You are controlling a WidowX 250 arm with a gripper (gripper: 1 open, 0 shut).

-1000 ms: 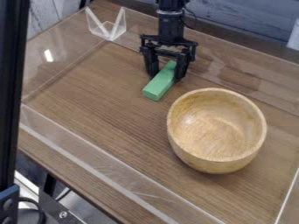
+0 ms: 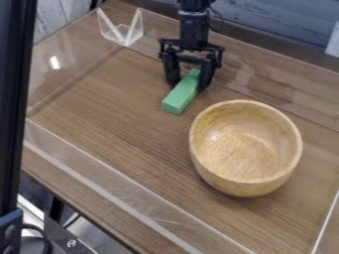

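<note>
The black gripper (image 2: 191, 62) reaches down from the top centre of the camera view onto a green oblong block (image 2: 181, 94) lying on the wooden table. Its fingers are around the upper end of the block, but whether they are closed on it is too small and dark to tell.
A large tan bowl (image 2: 245, 149) stands to the right and in front of the block. A clear plastic object (image 2: 121, 30) is at the back left. The left and front-left of the table (image 2: 106, 139) are clear. Dark cables and parts run along the left edge.
</note>
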